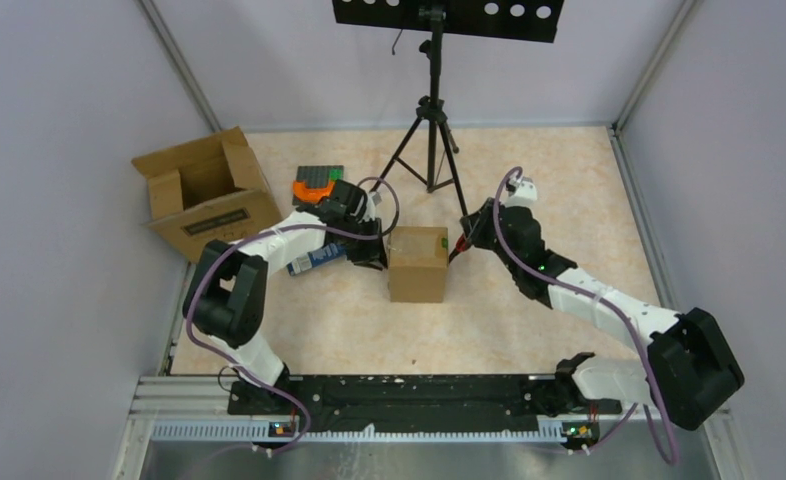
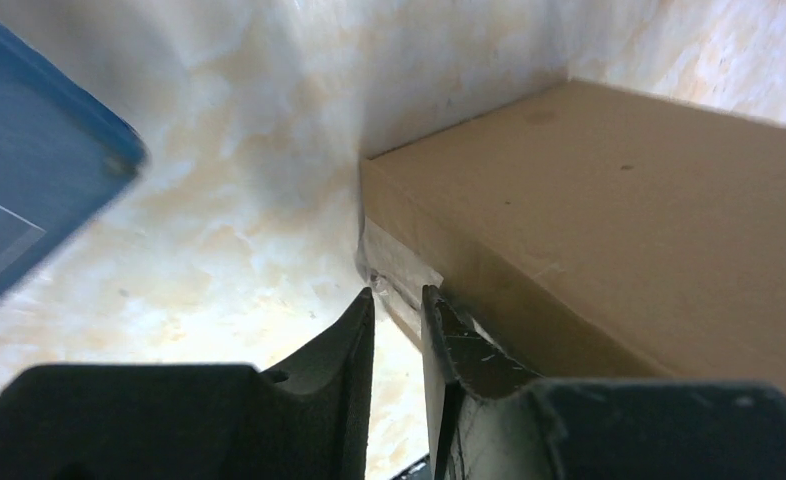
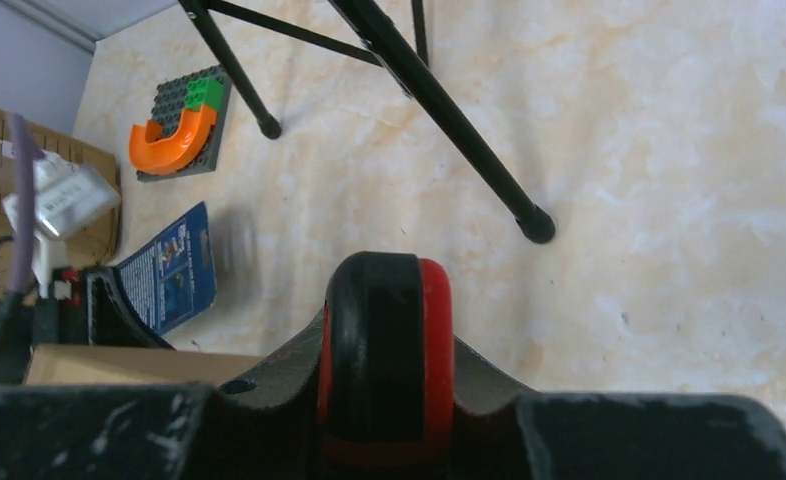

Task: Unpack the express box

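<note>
The small brown box (image 1: 417,282) stands near the middle of the table, its taped top facing up. At its left side is my left gripper (image 1: 382,258). In the left wrist view this gripper is partly open, with a narrow gap between its tips; the right one lies close against the box (image 2: 659,210) edge, near a strip of clear tape (image 2: 397,258). My right gripper (image 1: 471,236) is shut on a red and black knife (image 3: 384,350). The knife's tip points down at the box's right edge; whether it touches is unclear.
A large open carton (image 1: 214,225) lies at the back left. A blue box (image 1: 316,257) sits under the left arm, and a grey brick plate with an orange piece (image 1: 315,188) lies behind it. Tripod legs (image 1: 456,185) stand behind the box. The table's front is clear.
</note>
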